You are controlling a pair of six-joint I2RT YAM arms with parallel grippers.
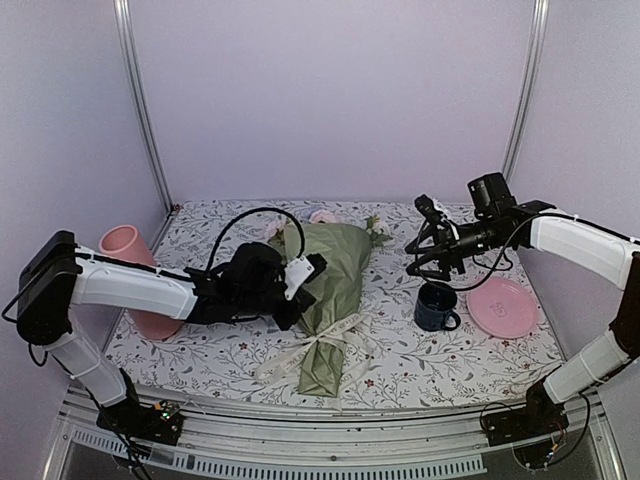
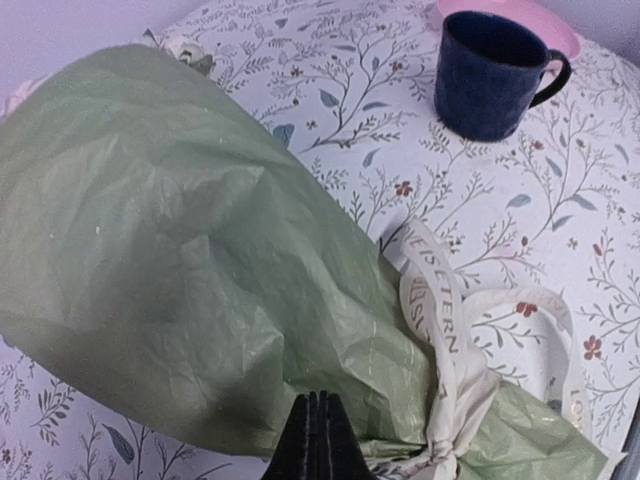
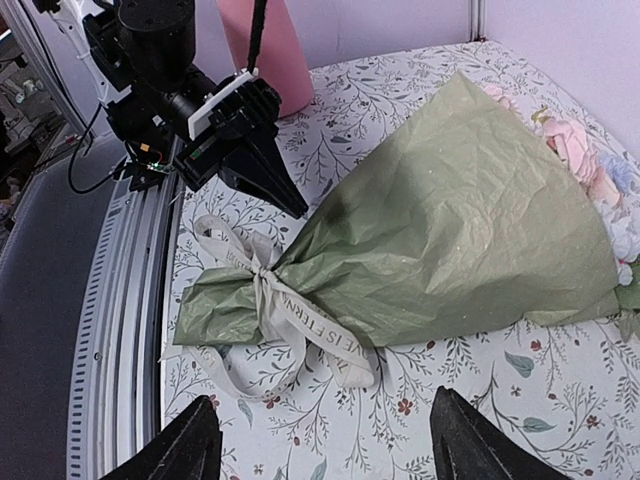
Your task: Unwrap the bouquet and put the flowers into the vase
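Note:
The flowers are a bouquet wrapped in green paper (image 1: 330,260), lying flat mid-table with its blooms (image 3: 572,145) toward the back wall. A white ribbon (image 2: 440,370) is tied round its narrow end. In the top view, my left gripper (image 1: 303,322) is beside the wrap's left edge, near the knot. Its fingers (image 2: 305,445) are together, and I see no paper pinched between them. Over the table right of the bouquet, my right gripper is open, its fingers apart and empty. The pink vase (image 1: 153,325) stands upright at the far left, partly behind my left arm.
A dark blue mug (image 1: 434,308) stands on the right, in front of my right gripper. Close by lies a pink plate (image 1: 503,308). The flowered tablecloth (image 1: 390,375) is bare in front of the mug, and a metal rail (image 1: 330,425) runs along the front edge.

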